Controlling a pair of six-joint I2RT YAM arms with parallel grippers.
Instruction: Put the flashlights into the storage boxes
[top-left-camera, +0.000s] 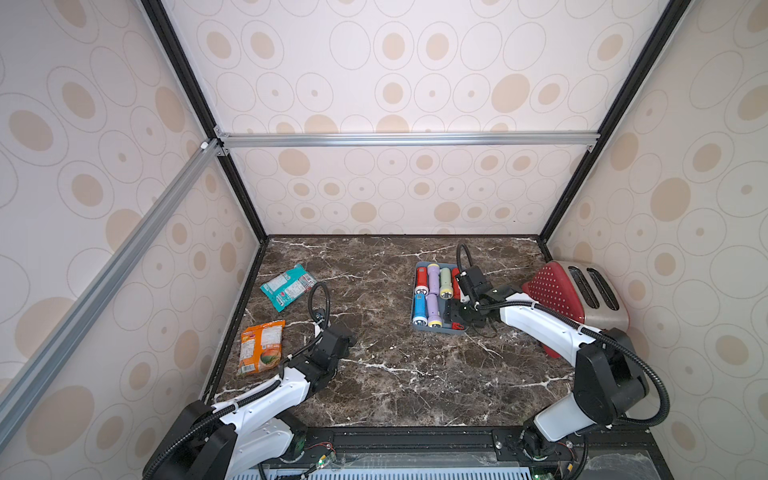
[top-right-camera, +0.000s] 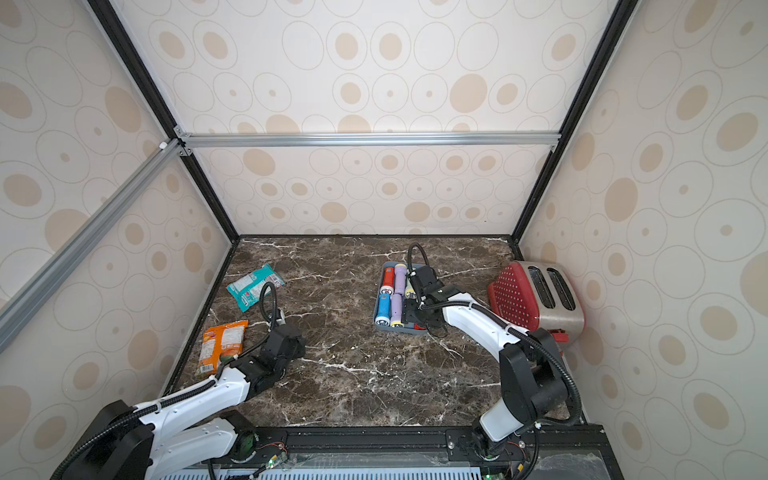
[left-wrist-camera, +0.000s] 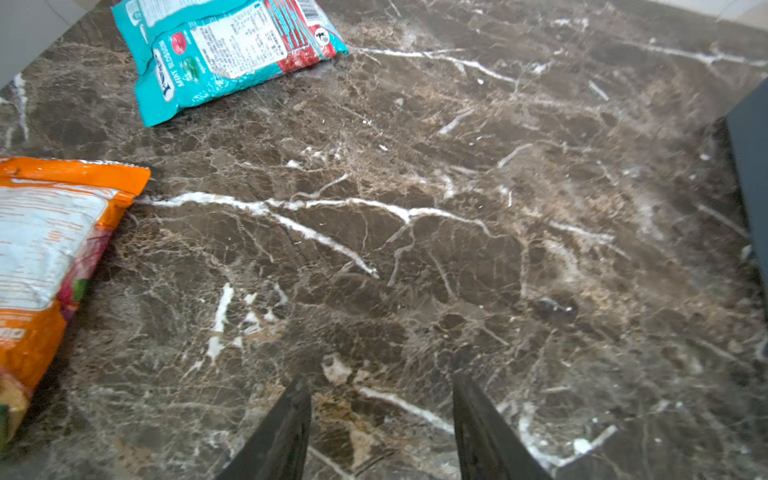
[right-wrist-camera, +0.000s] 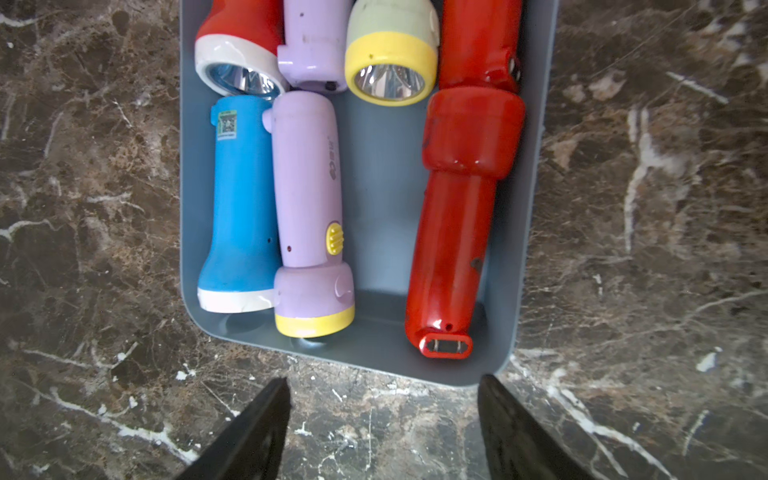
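A grey storage box (right-wrist-camera: 378, 200) holds flashlights in two rows: blue (right-wrist-camera: 240, 208), lilac (right-wrist-camera: 308, 184) and long red (right-wrist-camera: 452, 240) in the near row, with red, lilac, pale green (right-wrist-camera: 392, 32) and red behind. An empty stretch of box floor lies between the near lilac and red ones. My right gripper hangs over the box's near edge, part open, nothing seen between its fingers. My left gripper is part open over bare marble, left of the box, nothing between its fingers.
A teal packet (top-left-camera: 288, 286) and an orange packet (top-left-camera: 261, 346) lie on the left. A red toaster (top-right-camera: 536, 296) stands at the right by the wall. The middle and front of the marble worktop are mostly clear.
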